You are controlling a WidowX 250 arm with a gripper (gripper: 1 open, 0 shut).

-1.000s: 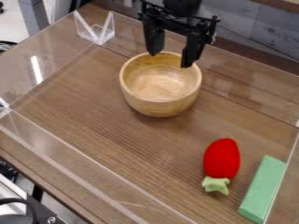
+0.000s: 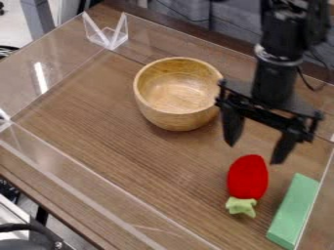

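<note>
My gripper (image 2: pixel 271 125) is at the right, open, its fingers spread above and just behind a red strawberry-like object (image 2: pixel 247 178) with a pale green leafy end. A green block (image 2: pixel 294 211) lies to the right of the red object, near the table's right edge. A round tan bowl (image 2: pixel 170 93) stands left of the gripper, with nothing visible inside it.
A clear wire-like holder (image 2: pixel 107 29) stands at the back left edge of the wooden table (image 2: pixel 92 137). The left and front middle of the table are otherwise bare.
My gripper has moved from over the bowl at the back toward the front right, nearer the red object. The bowl is now uncovered.
</note>
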